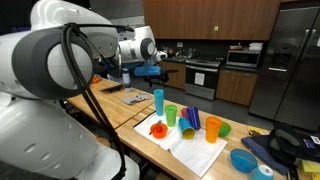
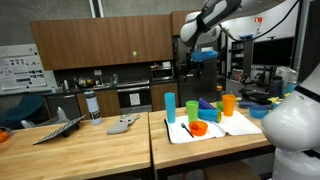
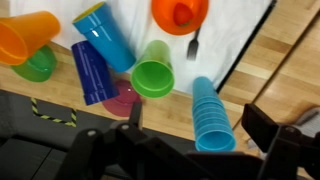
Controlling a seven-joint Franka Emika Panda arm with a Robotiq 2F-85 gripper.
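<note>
My gripper is open, its two dark fingers at the left and right edges of the wrist view with nothing held between them. In exterior view 1 the gripper hangs well above the table, over the cups. Below it stand a tall blue cup stack and a green cup. An orange bowl with a dark spoon-like utensil lies on the white sheet. Toward the left of the wrist view are a blue cup, a dark blue cup and an orange cup.
A magenta item and another green cup lie near the table edge. A blue bowl sits at the right in exterior view 1. Wooden table with a few things on it stretches left in exterior view 2.
</note>
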